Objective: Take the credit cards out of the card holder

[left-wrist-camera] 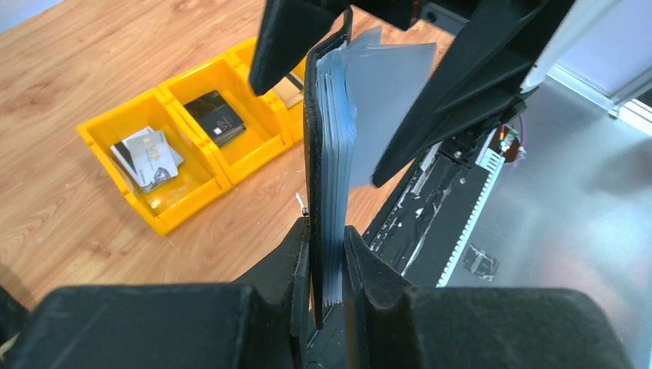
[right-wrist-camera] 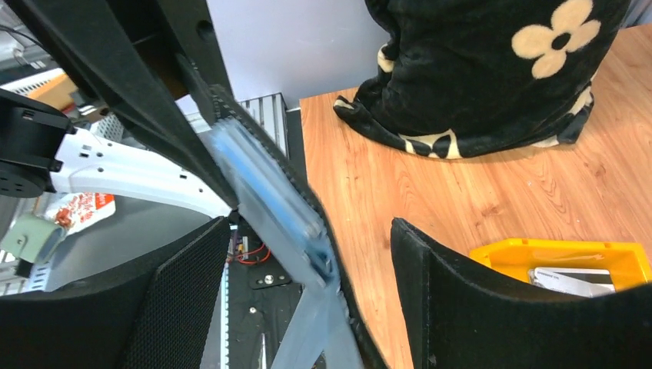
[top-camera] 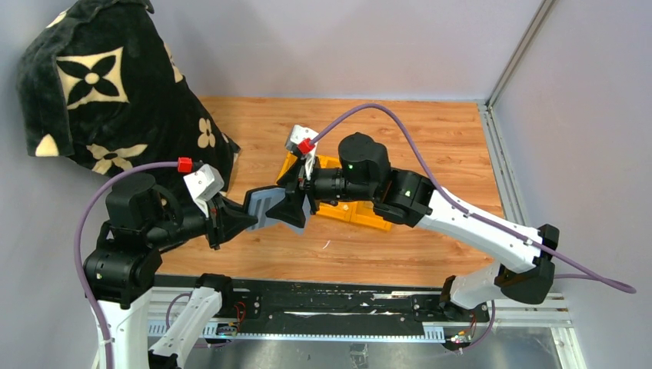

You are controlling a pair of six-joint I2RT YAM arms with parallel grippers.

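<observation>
The card holder (left-wrist-camera: 332,154), black-covered with a stack of clear bluish sleeves, stands on edge in the left wrist view. My left gripper is shut on its lower end. Above the wood table, my right gripper (top-camera: 284,197) reaches in from the right, open, its black fingers (left-wrist-camera: 454,84) on either side of the far end of the holder. In the right wrist view the sleeves (right-wrist-camera: 273,207) pass between those open fingers. Whether a card remains inside the sleeves cannot be made out. White-grey cards (left-wrist-camera: 151,159) and dark cards (left-wrist-camera: 215,118) lie in separate compartments of the yellow tray (left-wrist-camera: 159,221).
A tan card (left-wrist-camera: 290,91) shows in a further tray compartment. A black cushion with cream flowers (top-camera: 115,92) leans at the back left. The right side of the table (top-camera: 450,169) is clear.
</observation>
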